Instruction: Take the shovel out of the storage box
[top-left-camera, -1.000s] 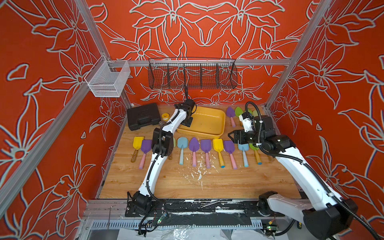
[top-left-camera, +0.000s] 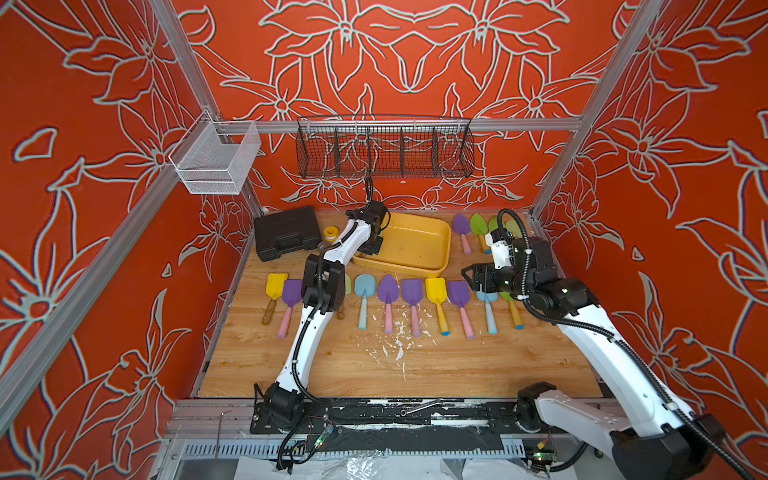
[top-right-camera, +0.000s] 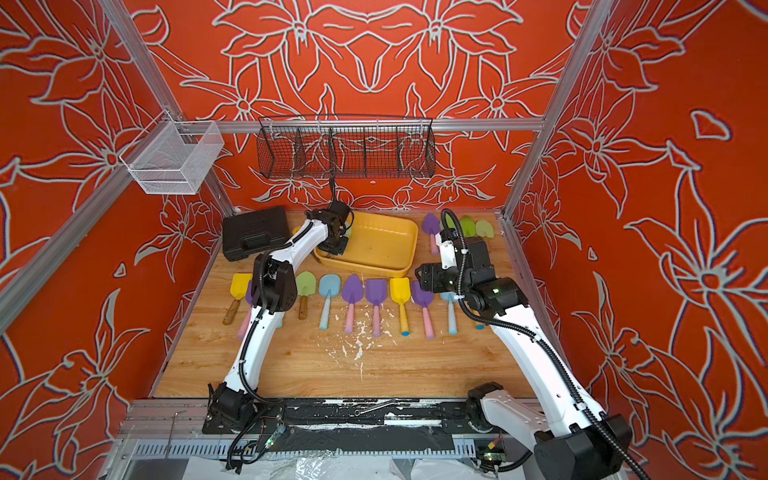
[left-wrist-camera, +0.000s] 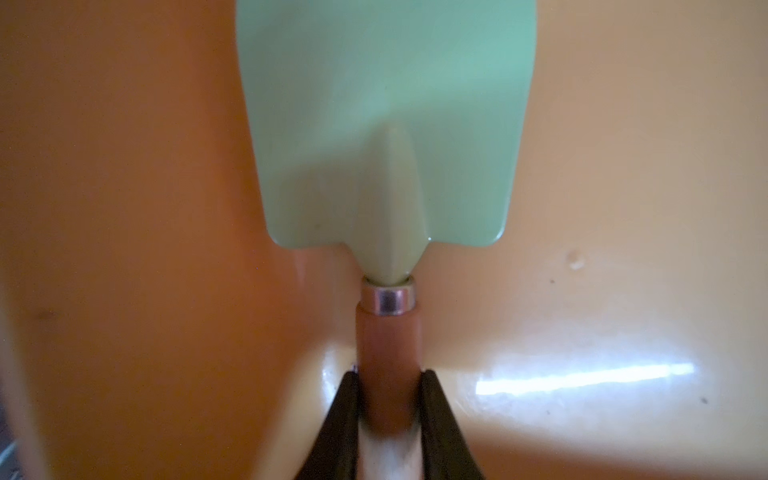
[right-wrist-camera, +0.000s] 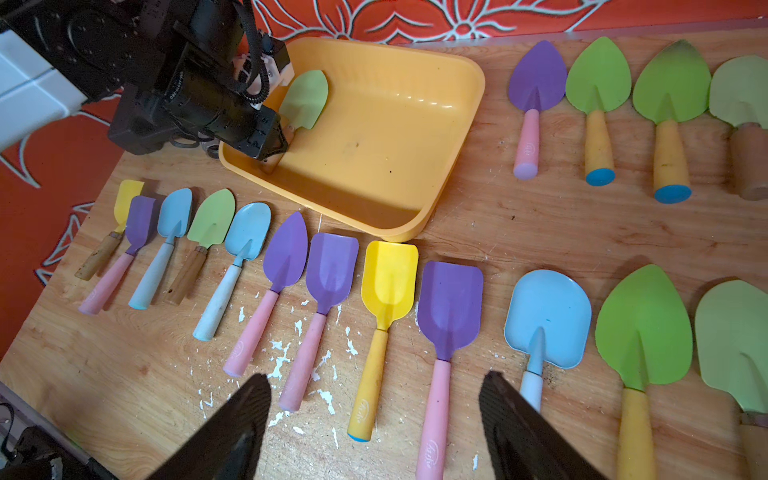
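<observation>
The pale green shovel (left-wrist-camera: 384, 96) with a wooden handle lies in the yellow storage box (right-wrist-camera: 408, 112). In the left wrist view, my left gripper has its two fingers right against either side of that handle, below the metal collar; whether they grip it is unclear. From the right wrist view the left gripper is at the box's near left end. My right gripper hangs over the front row of shovels at the right, open, with nothing between its fingers.
Many coloured shovels lie in a front row (right-wrist-camera: 448, 304) and at the back right (right-wrist-camera: 600, 80). A black case (top-left-camera: 285, 232) stands left of the box. A black wire basket (top-left-camera: 385, 148) hangs above. The table's front strip (top-left-camera: 448, 368) is fairly clear.
My left gripper has moved slightly left and toward the front within the box compared with a second ago. The right arm has shifted slightly right.
</observation>
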